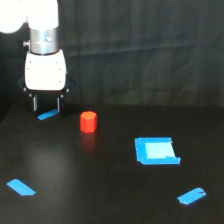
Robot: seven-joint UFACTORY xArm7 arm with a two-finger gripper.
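My gripper [47, 105] is at the upper left with its white hand above and its two dark fingers pointing down. The fingers stand apart, and no object shows between them. To the right of the gripper, apart from it, a small red block [89, 122] rests on the dark table. A white square [159, 150] framed in blue lies flat on the table at the right.
A blue strip [48, 115] lies just below the gripper. Other blue strips mark the front left [20, 187] and front right [191, 196]. Dark, bare table fills the middle, with a black curtain [150, 55] behind.
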